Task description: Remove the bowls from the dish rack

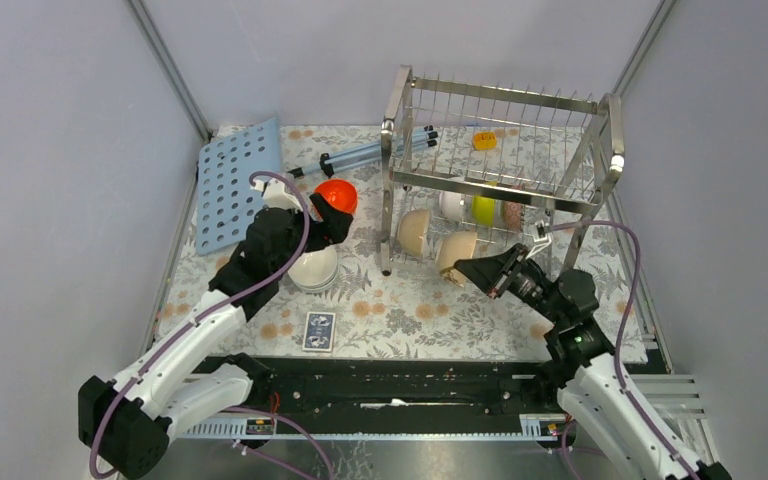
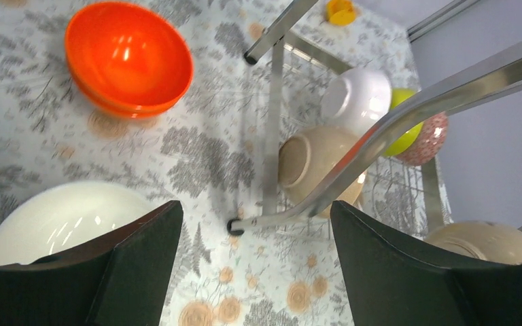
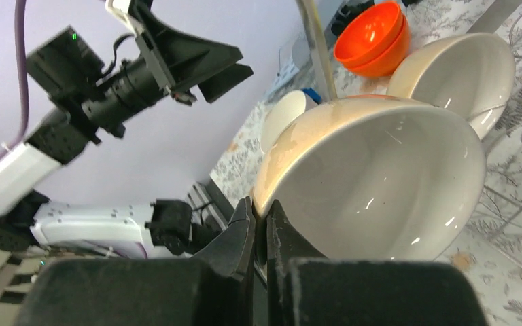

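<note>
My right gripper is shut on the rim of a beige bowl (image 3: 380, 183), which hangs tilted at the front of the dish rack (image 1: 500, 190). Behind it in the rack leans another beige bowl (image 1: 414, 232). Deeper inside stand a white bowl (image 2: 357, 98), a lime-green bowl (image 1: 483, 209) and a speckled reddish bowl (image 2: 427, 139). To the left of the rack, orange bowls (image 2: 129, 61) are nested on the table, with stacked white bowls (image 1: 314, 269) nearer the front. Above the table between these stacks, my left gripper is open and empty.
A blue perforated board (image 1: 235, 185) lies at the left, and light-blue bars (image 1: 360, 155) run behind the orange bowls. A card box (image 1: 319, 331) rests near the front edge. A small yellow item (image 1: 484, 140) is behind the rack. The front middle of the table is clear.
</note>
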